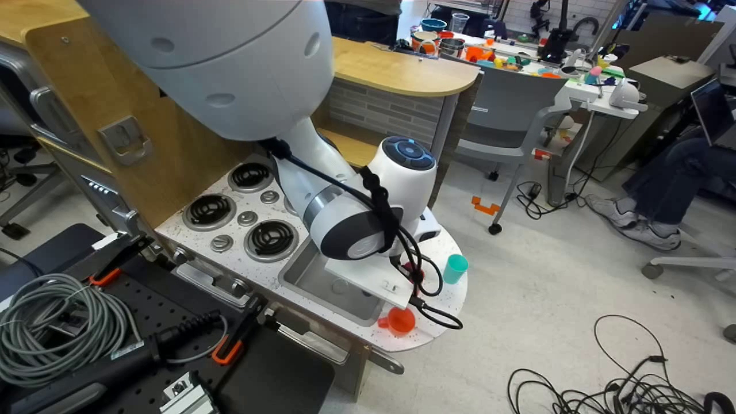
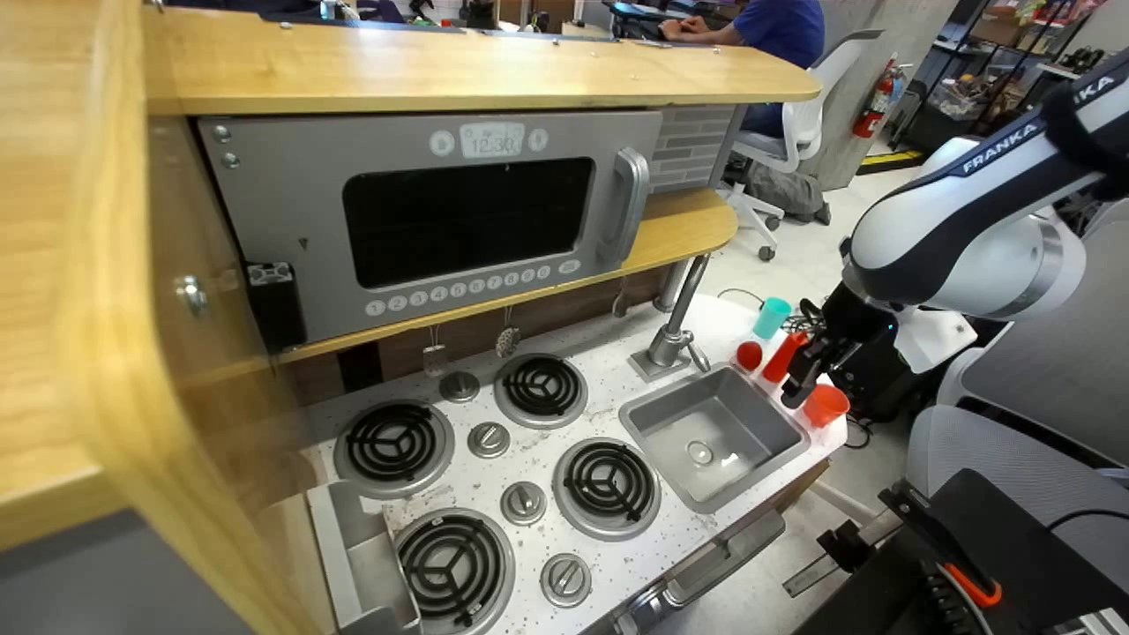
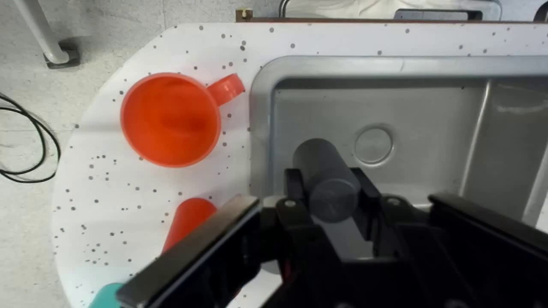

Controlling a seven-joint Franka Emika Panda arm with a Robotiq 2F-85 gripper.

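Note:
In the wrist view, my gripper is shut on a dark grey cylinder (image 3: pixel 332 197), which shows in front of the left part of the sink (image 3: pixel 263 123). A drain is visible in the basin to the right of the cylinder. Exterior view 2 has the gripper (image 2: pixel 812 370) low over the counter, at the sink's right side, near the orange cup (image 2: pixel 827 406) and the red bottle-like object (image 2: pixel 783 358). In exterior view 1 the arm covers the gripper and part of the sink (image 1: pixel 324 286).
On the rounded counter end stand the orange cup with its handle toward the sink and a teal cup (image 1: pixel 455 268). A round red thing (image 2: pixel 749 354) sits by the sink's far corner. The faucet (image 2: pixel 672 339) rises behind the basin. Stove burners (image 2: pixel 609 489) lie to the left.

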